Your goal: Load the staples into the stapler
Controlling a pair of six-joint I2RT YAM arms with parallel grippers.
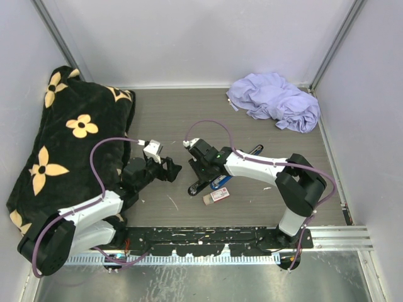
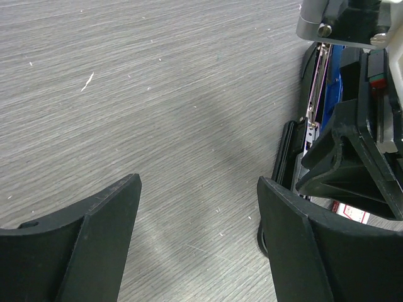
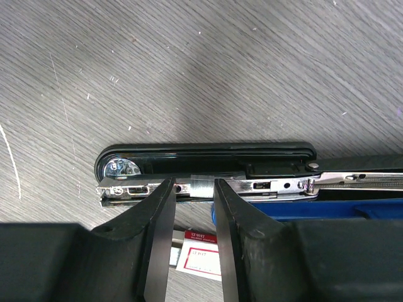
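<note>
The black stapler [image 3: 208,151] lies open on the table, its metal rail [image 3: 271,189] exposed, with a strip of staples [image 3: 202,186] in or on it. My right gripper is low over the rail, its fingers either side of that strip with a narrow gap; whether they touch it I cannot tell. My left gripper [image 1: 170,170] stands open left of the stapler, nothing between its fingers.
A blue stapler-like item [image 3: 315,211] lies alongside, with a red-and-white staples box [image 3: 198,258] nearer the front. A lilac cloth [image 1: 274,100] sits back right, a dark flowered blanket [image 1: 63,157] left. Back middle is clear.
</note>
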